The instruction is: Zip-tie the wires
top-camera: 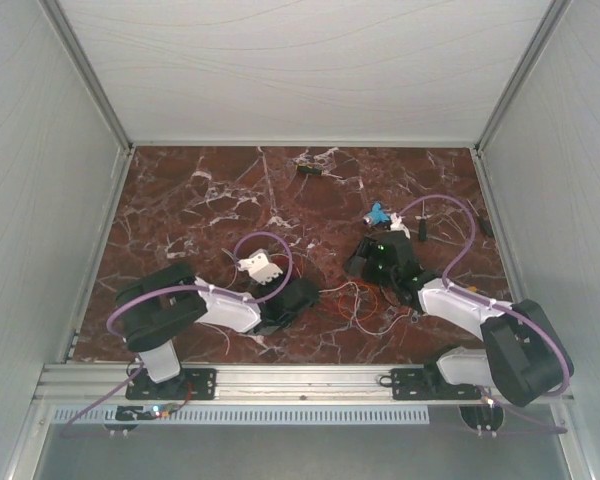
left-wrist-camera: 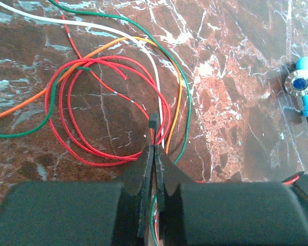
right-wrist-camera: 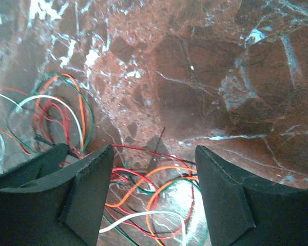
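Note:
Loops of red, green, orange and white wires (left-wrist-camera: pixel 64 120) lie on the marble table. In the left wrist view my left gripper is shut over the red coil, with a small dark piece at its tips; whether any wire is between them is unclear. In the right wrist view my right gripper is part open above the wires (right-wrist-camera: pixel 143 215); a thin dark strip, possibly a tie or shadow, lies beneath it.
A blue tool (top-camera: pixel 377 214) lies behind my right gripper. Screwdrivers (top-camera: pixel 422 228) lie at the right, another dark-handled tool (top-camera: pixel 308 169) at the back. The rear middle of the table is mostly clear.

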